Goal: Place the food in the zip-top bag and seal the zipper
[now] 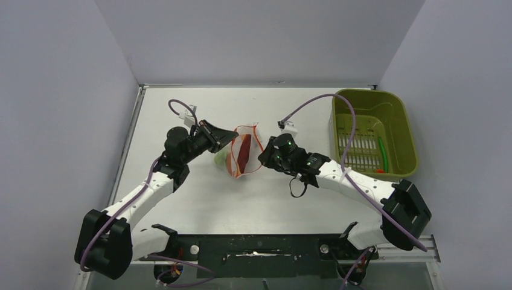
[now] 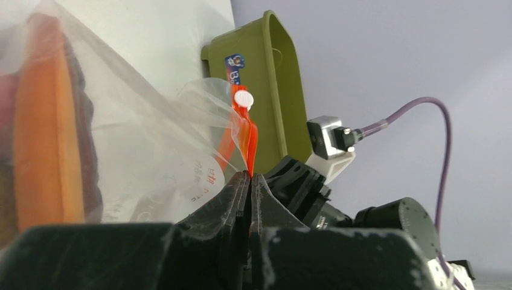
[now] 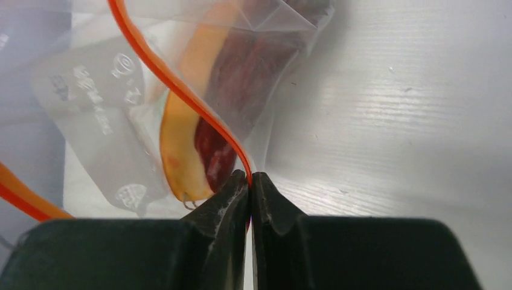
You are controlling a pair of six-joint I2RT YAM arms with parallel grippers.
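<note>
The clear zip top bag [image 1: 253, 152] stands with its orange-rimmed mouth wide apart. Inside it are a toy hot dog [image 3: 181, 142], an orange bun with a dark red filling, and something pale green [image 1: 220, 159] on the left. My left gripper is shut on the mouth's orange rim at the upper left, the strip running into its fingertips. On the opposite side of the mouth, my right gripper is shut on the orange rim [image 3: 208, 115]. In the top view, both grippers hold the mouth stretched between them.
An olive-green bin [image 1: 406, 136] stands at the right, holding a long green item [image 1: 383, 154] and a small red one [image 1: 380, 171]. White table surface [image 1: 205, 205] is bare in front of the bag and behind it. Walls close in on both sides.
</note>
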